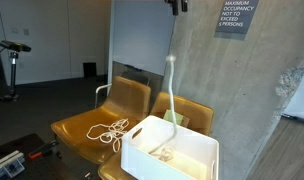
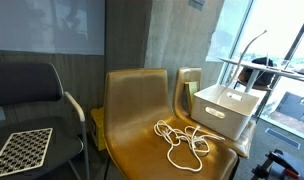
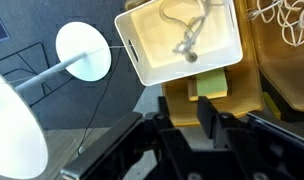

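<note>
A white rope point(image 1: 172, 85) stands in the air above the white box point(image 1: 147, 155), its upper end free and its lower part inside. In the second exterior view, this rope point(image 2: 249, 46) arches over the box point(image 2: 224, 112). The wrist view shows the rope point(image 3: 192, 35) over the box point(image 3: 145, 68), partly blurred. My gripper point(image 1: 179, 7) is high above, at the top edge of the first exterior view, apart from the rope. In the wrist view the gripper is open, with nothing visible between its fingers. Another white rope point(image 2: 182, 140) lies loosely on the brown chair point(image 2: 137, 105).
A green-yellow block point(image 3: 210, 83) sits beside the box. A dark armchair point(image 2: 30, 125) with a checkered board point(image 2: 22, 152) stands at the left of the second exterior view. A white round table point(image 3: 82, 50) lies beyond the box in the wrist view.
</note>
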